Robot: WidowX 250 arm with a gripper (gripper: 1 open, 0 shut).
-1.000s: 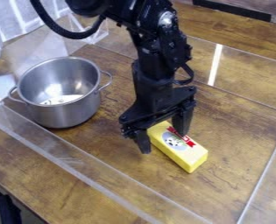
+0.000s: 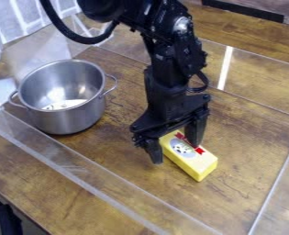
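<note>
My black gripper (image 2: 172, 139) is lowered over a yellow block (image 2: 197, 164) with a white-and-red printed patch on its top. The gripper is open, one finger down beside the block's left end and the other over its upper part near the far side. Whether either finger touches the block is hard to tell.
A steel pot (image 2: 62, 112) with two handles stands to the left, with something pale inside. The wooden table (image 2: 116, 188) is clear in front and to the right, with translucent strips along it. A clear plastic object lies at the upper left edge.
The gripper has shifted slightly and sits a little differently over the block. The block and pot look essentially in place.
</note>
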